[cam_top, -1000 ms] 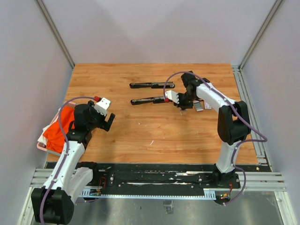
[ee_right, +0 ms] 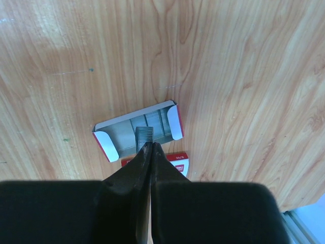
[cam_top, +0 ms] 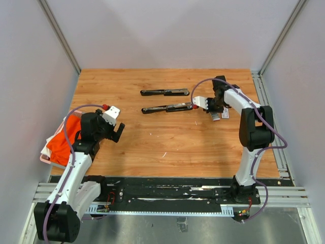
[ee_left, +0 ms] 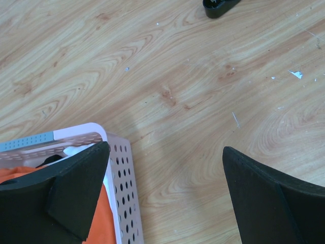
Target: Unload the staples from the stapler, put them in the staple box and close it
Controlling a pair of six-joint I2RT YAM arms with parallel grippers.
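In the right wrist view my right gripper is shut on a small grey staple strip (ee_right: pixel 144 134), whose end juts past the fingertips. Behind the strip, as that view looks down, lies an open white staple box (ee_right: pixel 116 133) with other grey staple strips in it; how far above the box the strip hangs I cannot tell. Two black staplers lie opened out flat on the table: the nearer stapler (cam_top: pixel 162 109) and the farther stapler (cam_top: pixel 163 92). At the left, beside the basket, my left gripper stands open and empty.
A red-and-white box (ee_right: pixel 180 161) lies against the open staple box. A pink basket (ee_left: pixel 122 178) holding an orange cloth (cam_top: pixel 72 141) stands at the table's left edge. Small loose bits dot the wooden table (cam_top: pixel 172 142), whose middle is otherwise clear.
My right gripper has moved rightward with the staple strip, away from the nearer stapler and over the open box. The left arm stays nearly still.
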